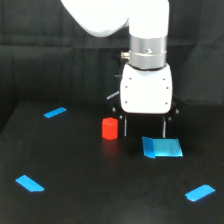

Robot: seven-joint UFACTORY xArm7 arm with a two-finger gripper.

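Observation:
My gripper [145,128] points down over the dark table, its thin dark fingers well apart, with nothing visible between them. To its left stands a small red block [109,129], beside the left finger in this view. Whether they touch cannot be told. In front of and slightly right of the gripper is a blue piece [166,148] with a folded or angled left part. It looks like a low open shape, though its depth is hard to judge.
Blue tape strips mark the table at the back left [55,112], front left [30,184] and front right [200,192]. Between the front strips the dark table [110,190] is bare. A dark curtain [45,60] hangs behind.

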